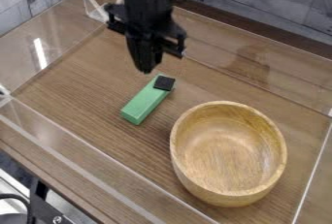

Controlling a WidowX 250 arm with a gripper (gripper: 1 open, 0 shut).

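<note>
My gripper [149, 48] hangs from the black arm at the top centre of the camera view, its tips blurred and dark; it looks shut, with nothing seen between them. In front of it, lower in the view, a green marker-like block [147, 106] with a black end lies on the wooden table, apart from the gripper.
A round tan bowl [227, 189] sits at the lower right. The wooden table [72, 107] is clear on the left and at the upper right. Raised edges run along the back.
</note>
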